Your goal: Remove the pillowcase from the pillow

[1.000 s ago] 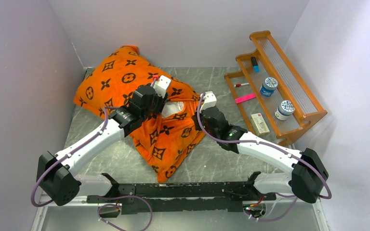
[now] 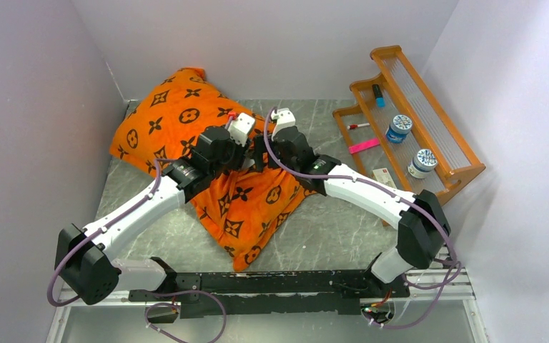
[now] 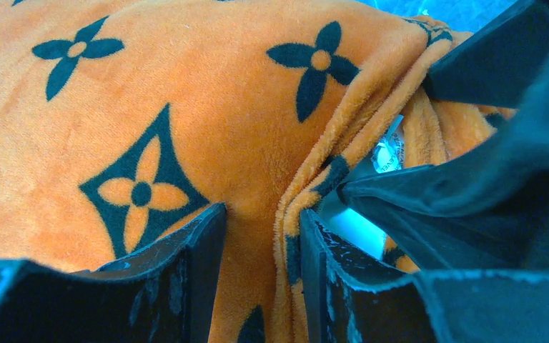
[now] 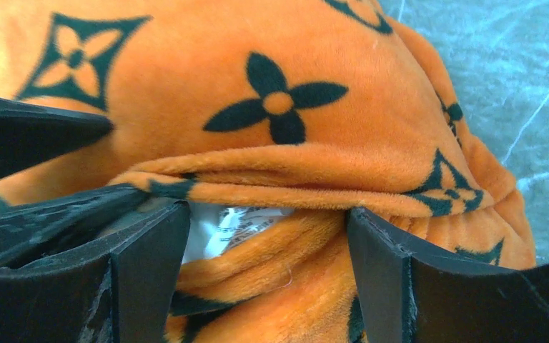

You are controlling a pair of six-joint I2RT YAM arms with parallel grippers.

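An orange pillowcase [image 2: 189, 114] with dark flower motifs covers the plump pillow at upper left, and its loose part hangs toward the front of the table. Between its hems, a patch of white pillow [image 4: 201, 229] with a printed tag [image 4: 250, 223] shows. My left gripper is part open at the opening, its fingers on either side of the folded hem [image 3: 286, 250] with a gap to the left finger. Close by on the right, my right gripper stands wide open over the opening, with the hem edges lying between its fingers. The left gripper's fingers reach into the right wrist view.
A wooden shelf [image 2: 393, 61] at the right holds two lidded jars [image 2: 399, 128] and small items. Grey table surface [image 2: 322, 236] is bare to the front right and front left. Both arms are very close together.
My right gripper has moved left and inward, from the right edge of the loose cloth to beside the left gripper. It now covers most of the white patch. The left arm appears still.
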